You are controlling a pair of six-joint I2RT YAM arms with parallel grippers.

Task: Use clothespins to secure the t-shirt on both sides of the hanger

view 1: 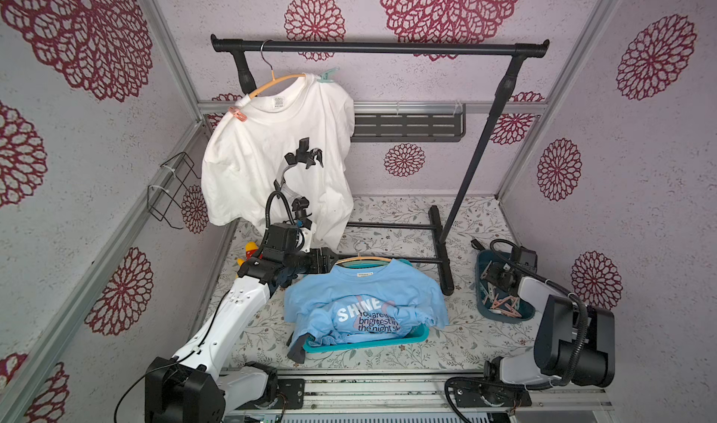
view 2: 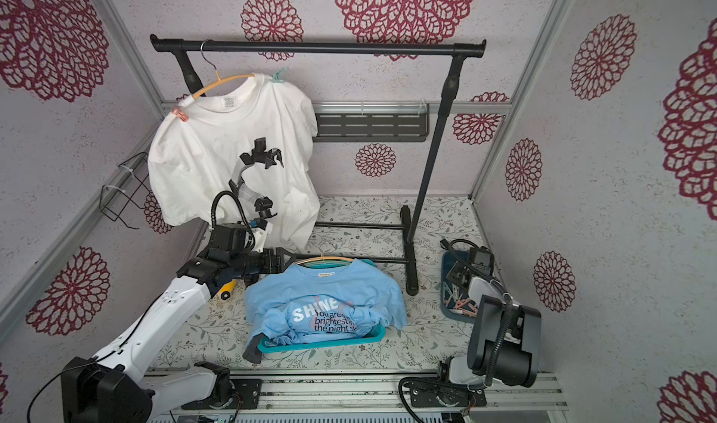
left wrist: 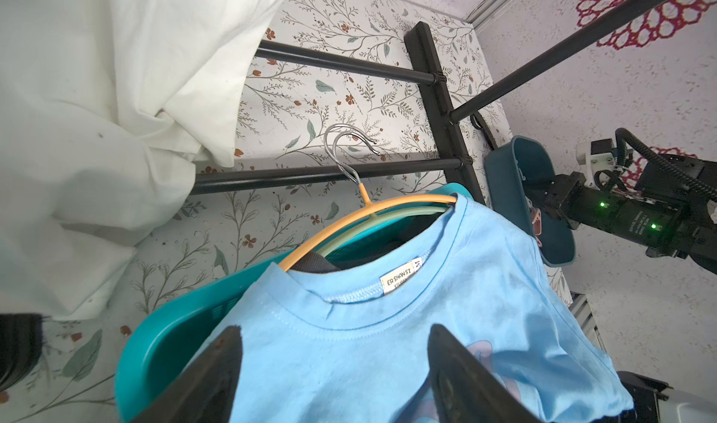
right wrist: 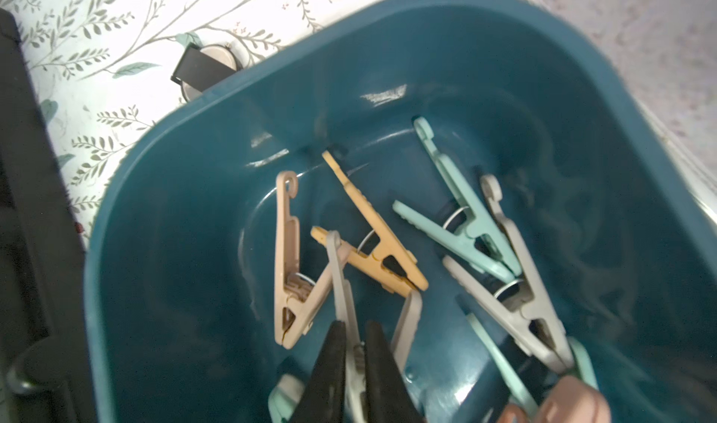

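A white T-shirt (view 1: 246,161) hangs from the rack on an orange hanger (view 1: 281,80), a pink clothespin (view 1: 237,114) and a mint clothespin (view 1: 325,75) at its shoulders. A blue T-shirt (view 1: 363,296) lies on the teal tray, an orange hanger (left wrist: 403,199) in its collar. My left gripper is above this collar; whether anything sits between its blurred fingers is unclear. My right gripper is down in the clothespin bin (right wrist: 171,199), its fingertips close together at a white clothespin (right wrist: 338,273); whether it grips it is unclear.
The black rack (view 1: 373,47) spans the back, its upright (view 1: 478,154) descending between tray and bin. The bar right of the white shirt is clear. A wire basket (view 1: 168,191) is on the left wall. The bin holds several more clothespins (right wrist: 381,236).
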